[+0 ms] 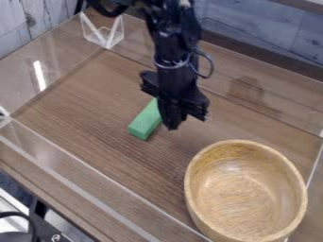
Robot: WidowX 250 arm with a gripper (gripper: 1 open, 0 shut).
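A green rectangular block (pixel 145 121) lies on the wooden table, slightly left of centre. My black gripper (pixel 173 116) reaches down from the top over its right side, partly covering the block's upper end. Its tip points down with nothing visible between the fingers, and it looks shut. I cannot tell whether it touches the block.
A large round tan bowl (pixel 245 154) takes up the lower right. The wooden table (pixel 76 113) is clear to the left and at the upper right. Raised walls border the back, with a clear plastic piece at the upper left and a black cable at the lower left.
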